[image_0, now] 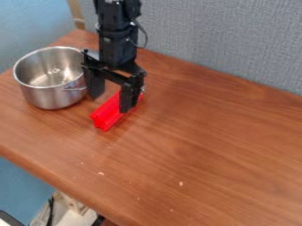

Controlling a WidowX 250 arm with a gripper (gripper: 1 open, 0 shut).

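A red bar-shaped object (pixel 105 118) lies on the wooden table, right of a steel pot (pixel 44 81). My black gripper (pixel 113 95) is low over the red bar, open, its fingers hiding part of the bar's far end. I cannot tell whether it touches the bar.
The wooden table (pixel 213 159) is clear to the right and front. A grey textured panel (pixel 236 40) stands behind it. Blue shows beyond the left edge, with cables and a pale fixture at the lower left.
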